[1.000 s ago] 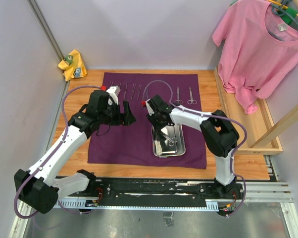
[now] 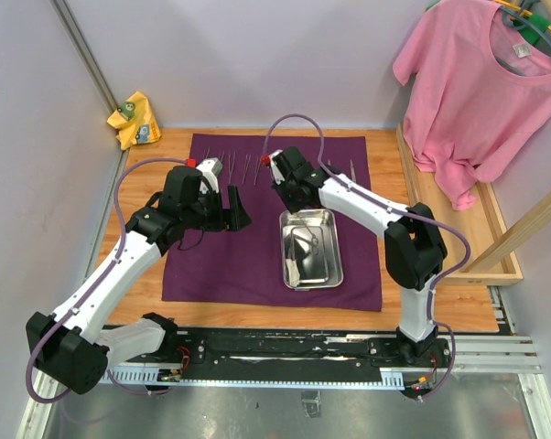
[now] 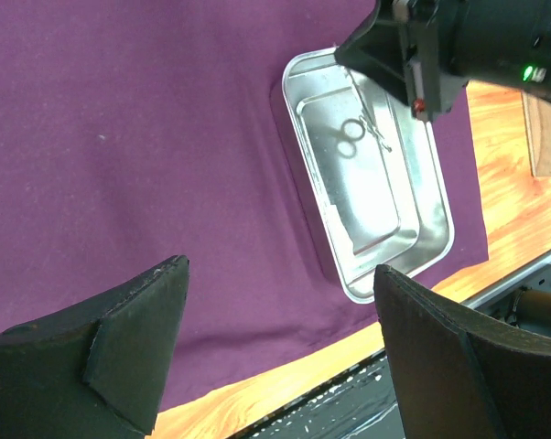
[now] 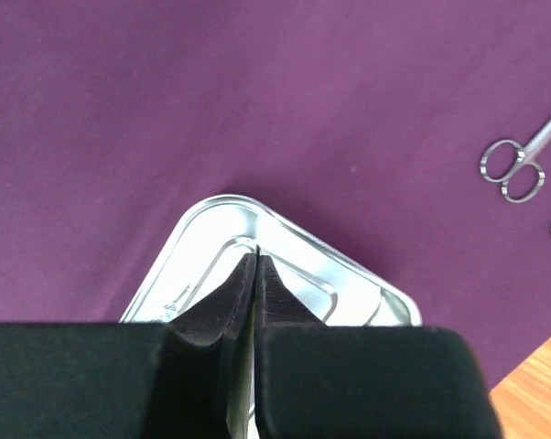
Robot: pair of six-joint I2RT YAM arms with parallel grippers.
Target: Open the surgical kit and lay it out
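Note:
A metal tray [image 2: 326, 274] lies on the purple cloth [image 2: 221, 274]; scissors [image 3: 353, 133] and other slender items are inside it. My right gripper is shut over the tray's back end; whether anything thin is between its fingertips is unclear. My left gripper [image 2: 237, 208] stands open left of the tray, nothing between its fingers in the left wrist view. Slender instruments [image 2: 232, 167] form a row along the cloth's back edge, with scissors [image 4: 523, 160] further right, partly hidden by the right arm in the top view.
A pink shirt [image 2: 477, 91] hangs over a wooden box [image 2: 495, 279] at the right. A yellow bag [image 2: 138, 123] stands at the back left. The cloth left of the tray is mostly clear.
My right arm has risen and shifted toward the back, uncovering more of the tray's back end and covering scissors at the back right. The left arm has not moved.

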